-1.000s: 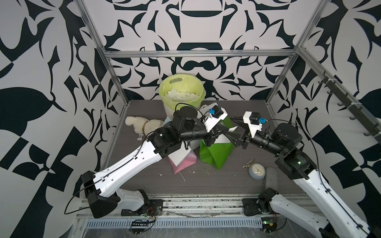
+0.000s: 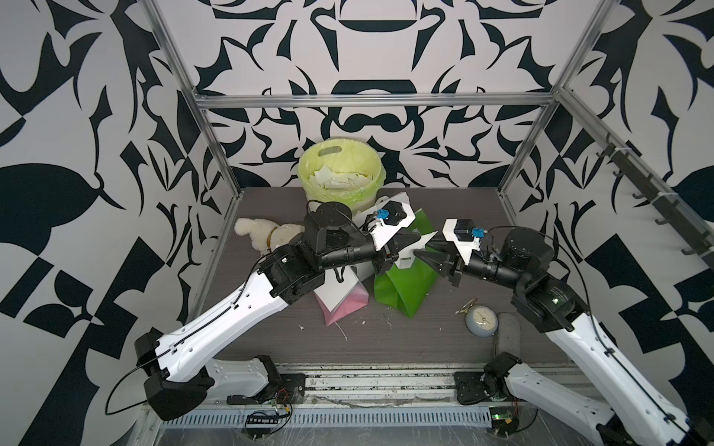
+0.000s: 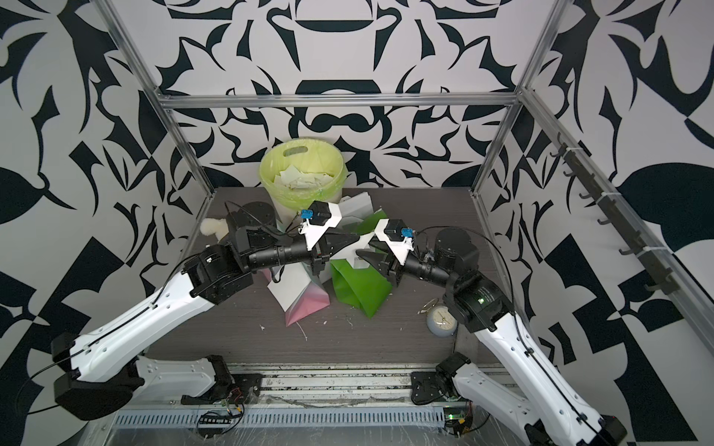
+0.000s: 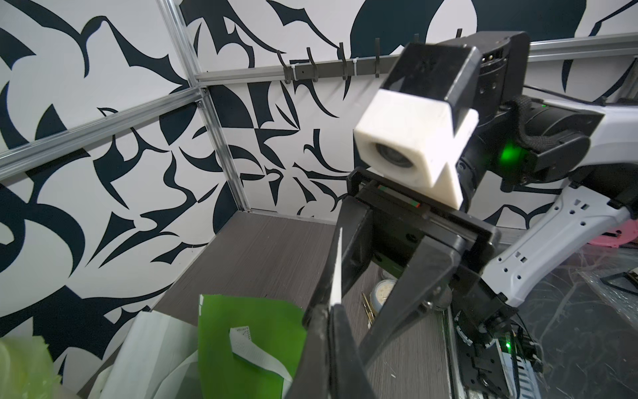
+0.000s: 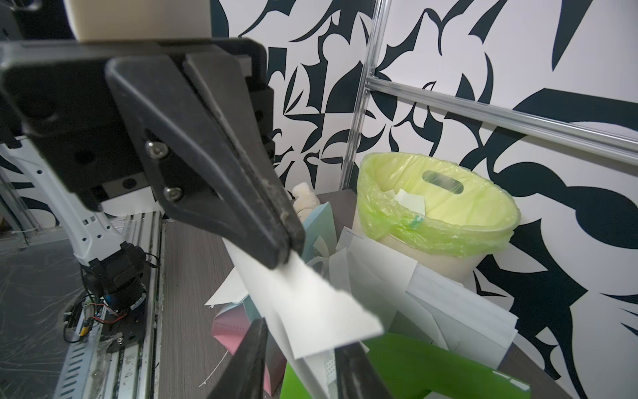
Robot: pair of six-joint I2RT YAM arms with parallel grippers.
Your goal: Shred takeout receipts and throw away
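My left gripper (image 2: 401,245) is shut on a white paper strip, held upright in the air over the green paper (image 2: 401,290); in the left wrist view it shows edge-on at the fingertips. My right gripper (image 3: 369,257) faces it from the right, part open, its fingers (image 5: 246,362) around the paper's lower part; whether they touch it is unclear. A bin (image 2: 342,152) with a yellow-green liner and paper scraps stands behind.
White papers (image 5: 465,312) and a pink folded paper (image 2: 342,304) lie below. A plush toy (image 2: 264,234) lies at left; a small round clock (image 2: 482,319) at front right, by a grey case (image 2: 508,334). The front left tabletop holds only small scraps.
My left gripper has moved left, paper still in it. My right gripper has also moved left, toward the paper.
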